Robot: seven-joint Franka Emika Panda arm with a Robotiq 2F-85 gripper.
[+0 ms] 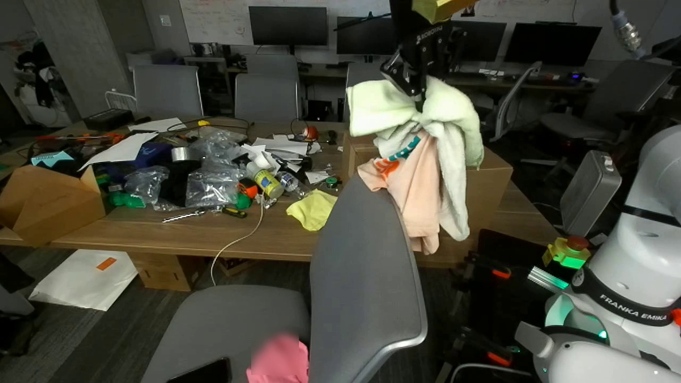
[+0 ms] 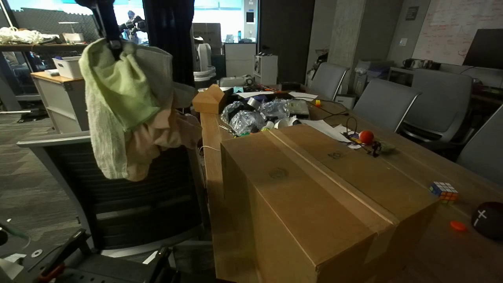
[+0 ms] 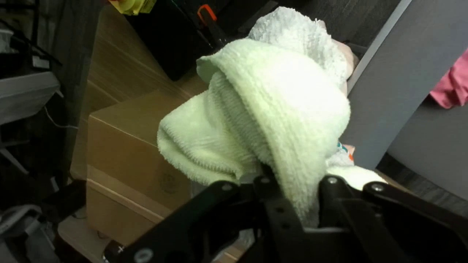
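Observation:
My gripper (image 1: 418, 96) is shut on a bundle of cloth that hangs beneath it. The bundle has a pale green towel (image 3: 280, 100) pinched between the fingers, and a peach cloth (image 1: 418, 185) with orange and teal lettering hangs below. In exterior view 1 the cloth hangs just behind the top of the grey chair's backrest (image 1: 364, 255). Exterior view 2 shows the towel (image 2: 127, 89) over the near side of the backrest; whether cloth and chair touch, I cannot tell.
A large cardboard box (image 2: 320, 184) stands on the table beside the chair. Yellow cloth (image 1: 313, 209) lies near the table's front edge, with clutter and plastic bags (image 1: 214, 172) to its left. On the chair seat are a pink cloth (image 1: 279, 360) and a dark phone (image 1: 202, 373).

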